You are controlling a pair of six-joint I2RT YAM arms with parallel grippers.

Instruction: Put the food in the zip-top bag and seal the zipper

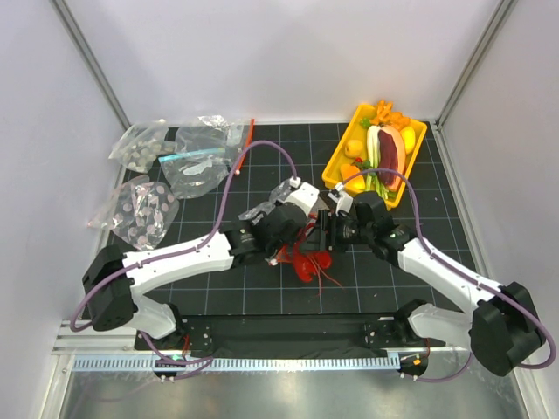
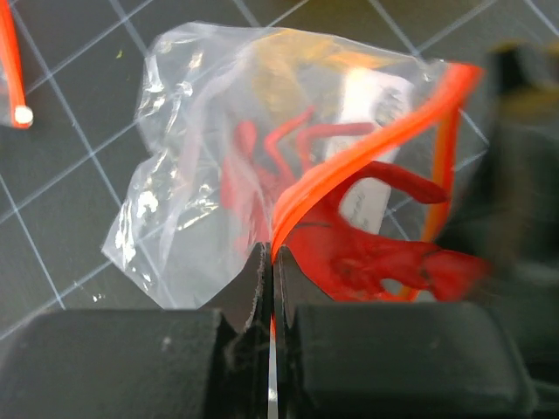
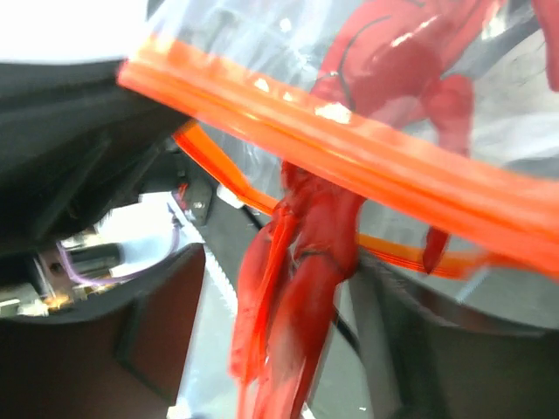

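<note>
A clear bag with an orange zip rim (image 2: 367,153) hangs open, and a red toy lobster (image 2: 349,249) lies partly inside it. My left gripper is shut with the thin orange rim at its fingertips. In the right wrist view the lobster's body (image 3: 384,61) shows behind the clear plastic, while its claws (image 3: 301,279) stick out past the orange rim (image 3: 367,144). My right gripper stands part open, its blurred fingers on both sides of the claws; contact cannot be made out. From above, the claws (image 1: 313,264) hang below the two grippers.
A yellow bin (image 1: 333,168) of toy vegetables and fruit stands at the back right. Other clear bags, a blue-zip one (image 1: 194,168) and a round-patterned one (image 1: 140,212) among them, lie at the left. The front of the dark tiled table is clear.
</note>
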